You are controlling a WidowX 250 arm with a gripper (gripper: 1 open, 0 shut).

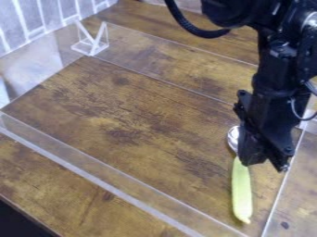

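Observation:
A spoon with a pale yellow-green handle (242, 194) lies on the wooden surface at the right, its metal bowl pointing away from the camera. My black gripper (258, 154) is low over the upper part of the spoon, partly hiding the bowl. Its fingers look close together; whether anything is between them is hidden.
Clear acrylic walls border the wooden work area (124, 130), with a white bracket (91, 42) at the back left. A grey-and-white brick-patterned wall stands at the far left back. The middle and left of the area are clear.

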